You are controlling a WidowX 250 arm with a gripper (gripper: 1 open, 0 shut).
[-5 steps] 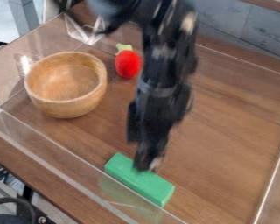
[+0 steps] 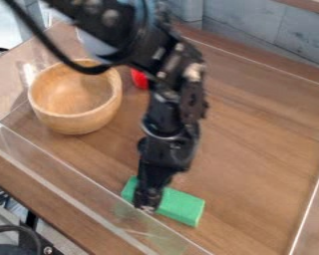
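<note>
The black robot arm reaches down from the top of the view to my gripper (image 2: 152, 199), which is low over a green block (image 2: 179, 208) at the front of the wooden table. Its fingertips overlap the left part of the block. The gripper is blurred, and I cannot tell whether its fingers are closed on the block.
A wooden bowl (image 2: 72, 103) sits at the back left. A red object (image 2: 140, 78) is partly hidden behind the arm. The table's right half (image 2: 255, 149) is clear. Clear panels edge the near left and right sides.
My gripper has shifted slightly down and left over the green block. The block has turned or shifted slightly.
</note>
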